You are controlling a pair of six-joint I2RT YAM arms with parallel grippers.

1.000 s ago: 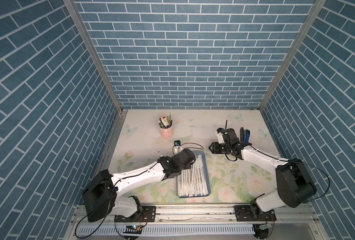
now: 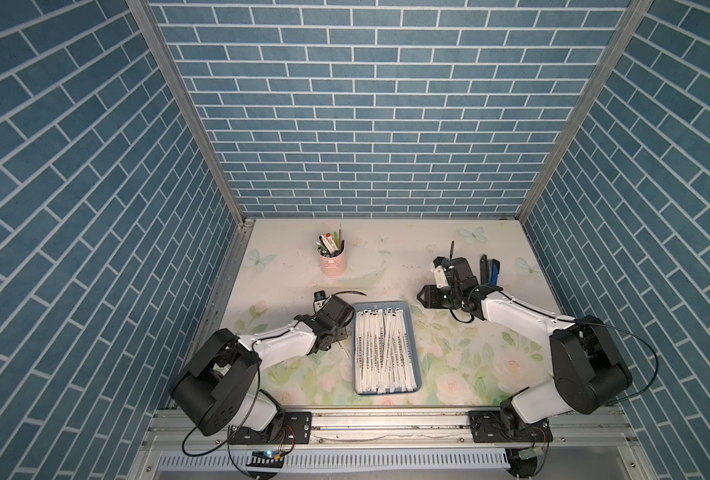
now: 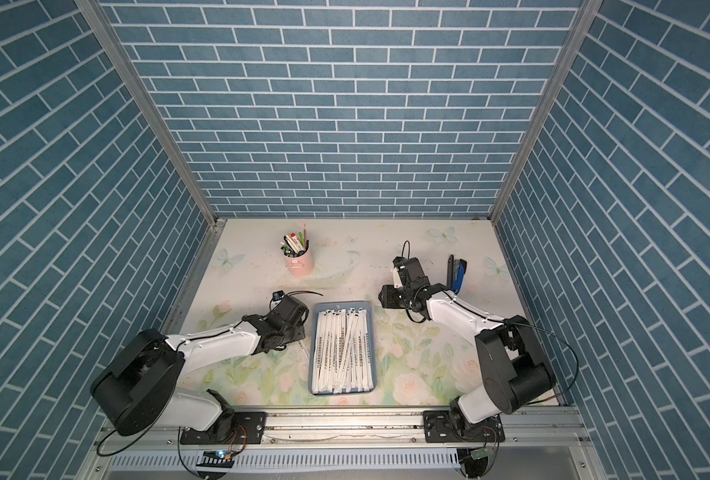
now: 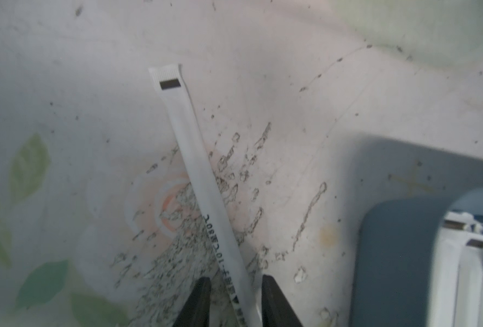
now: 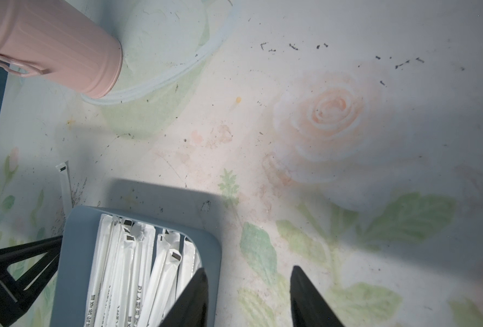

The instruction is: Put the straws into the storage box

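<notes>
One white paper-wrapped straw point(image 4: 206, 182) lies on the table, left of the storage box. My left gripper is part open above it, and the straw's lower end shows between the fingertips, not gripped. The blue-grey storage box point(image 2: 416, 352) holds a layer of several white straws point(image 2: 383, 352) lying lengthwise. To the box's right, near its far corner, my right gripper hangs over the table, its fingers apart and nothing between them. The lone straw point(image 5: 65, 185) also shows in the right wrist view, past the box's far-left corner.
A pink pen cup point(image 2: 333, 264) with pens stands at the back left. A blue and black stapler-like object point(image 2: 489, 270) lies behind the right arm. The table is clear at the back middle and front right. The box's rim point(image 4: 394, 245) rises close beside the left gripper.
The right arm has stayed still.
</notes>
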